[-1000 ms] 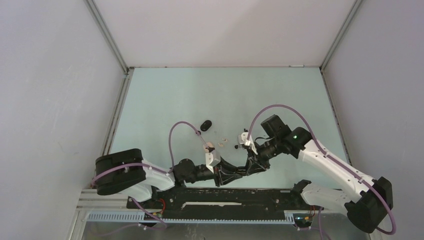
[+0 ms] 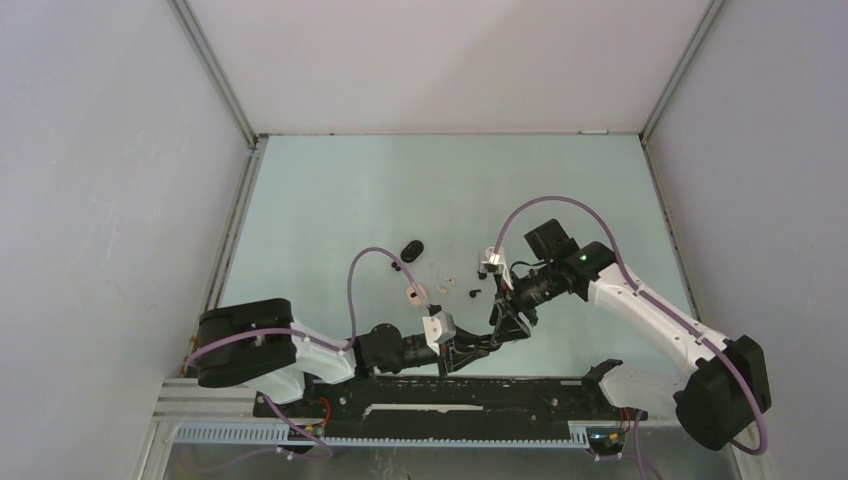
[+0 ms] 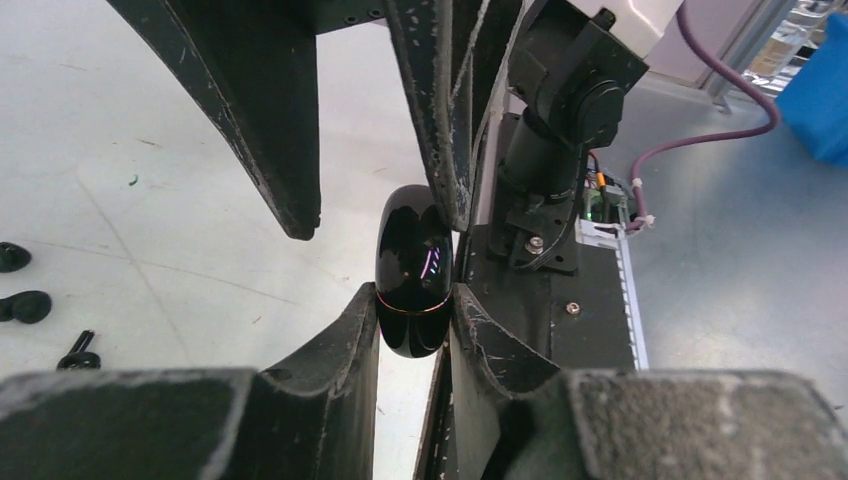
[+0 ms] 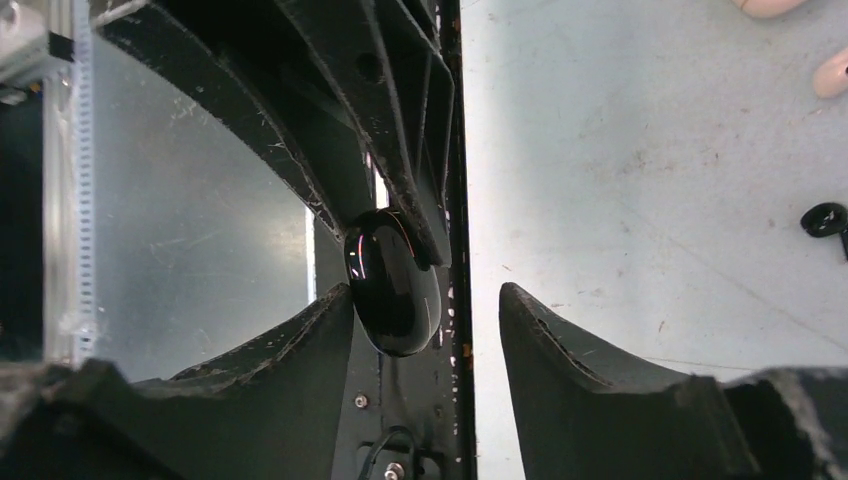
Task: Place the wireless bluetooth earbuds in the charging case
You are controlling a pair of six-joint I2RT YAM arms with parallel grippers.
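A glossy black case (image 3: pixel 413 260) with a thin gold seam is in my left gripper, which is shut on it near the table's front edge. My right gripper stands open around the case's near side; its fingers show just above the case in the left wrist view, one very close to it. Small black earbuds lie on the white table, also visible in the right wrist view. Whether the case's lid is closed all round is hard to tell; it looks closed.
Another black case (image 2: pixel 412 250) lies mid-left on the table (image 2: pixel 450 180), with several small beige and black pieces around the middle. The back of the table is clear. The dark rail along the front edge is below the grippers.
The right arm and gripper have shifted slightly toward the back of the table. My left gripper has moved a little to the right with the case.
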